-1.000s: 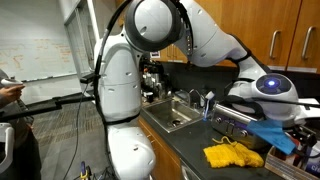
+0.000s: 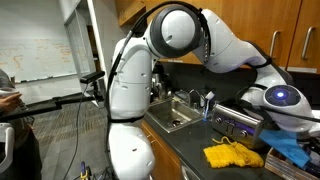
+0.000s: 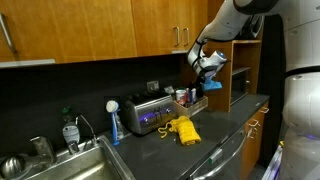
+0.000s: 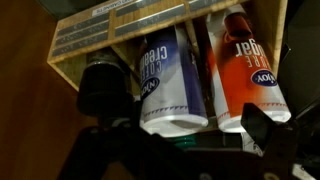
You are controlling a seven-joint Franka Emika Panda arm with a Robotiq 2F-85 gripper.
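In the wrist view, a blue-and-white creamer canister (image 4: 171, 85) and a red-and-white sugar canister (image 4: 246, 75) lie side by side in a wooden box (image 4: 110, 28). A black-capped container (image 4: 104, 85) is left of the creamer. My gripper is open, its dark fingertips at the lower edge near the canisters' white ends. Nothing is visibly clasped. Exterior view 2 has the gripper (image 3: 207, 84) above the wooden box (image 3: 194, 107) on the counter; its fingertips are too small to make out there.
A yellow cloth (image 2: 233, 153) lies on the dark counter, with a silver toaster (image 2: 236, 122) behind it. The sink (image 2: 174, 114) is farther left. Wooden cabinets (image 3: 110, 28) hang overhead. Counter between sink and cloth is mostly clear.
The gripper and its blue part have shifted right and slightly lower over the box in exterior view 1. The cloth and toaster stay in place.
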